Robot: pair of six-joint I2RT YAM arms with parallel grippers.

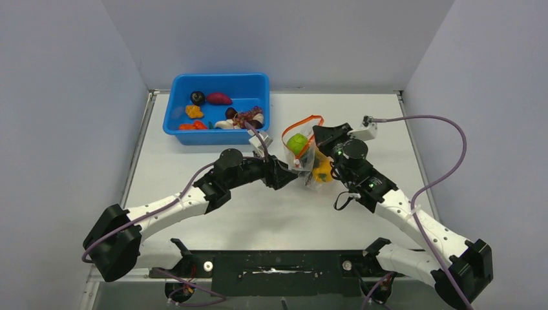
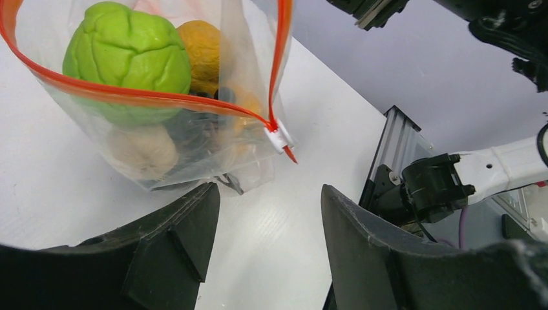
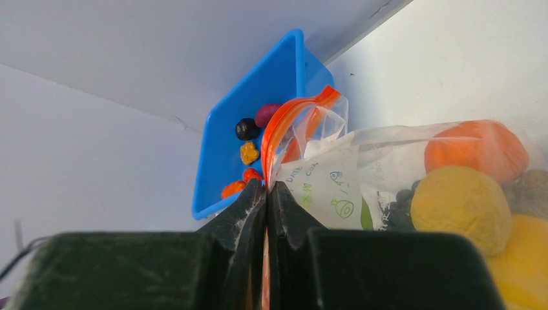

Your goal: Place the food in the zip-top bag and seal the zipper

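The clear zip top bag (image 1: 302, 169) hangs with its orange-edged mouth gaping, in the middle of the table. Inside it lie a green vegetable (image 2: 129, 61), a round yellow food (image 3: 462, 206) and several other pieces. My right gripper is shut on the bag's orange rim. The white zipper slider (image 2: 278, 135) sits at one corner of the mouth. My left gripper is part open with nothing between its fingers; in its wrist view the slider lies just beyond the gap, apart from the fingertips.
At the back left stands a blue bin (image 1: 184, 137) with several play foods, among them a dark red one (image 1: 219, 99). White table surface is bare in front of the bag and on the right.
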